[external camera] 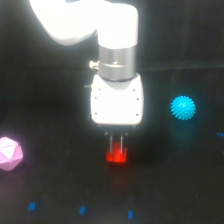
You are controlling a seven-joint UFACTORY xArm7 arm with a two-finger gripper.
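Observation:
A white arm reaches down from the top, and its gripper [117, 148] has its two thin fingers drawn close together. They come down at a small red object [117, 157], which shows between them and slightly to either side. The gripper appears shut on it, though its exact contact with the fingers is too small to make out. Whether the red object touches the dark surface cannot be told.
A spiky blue ball [183, 107] lies to the right. At the left edge is a pink faceted ball [9, 153]. Several small blue marks line the front. The dark surface [165, 175] between is clear.

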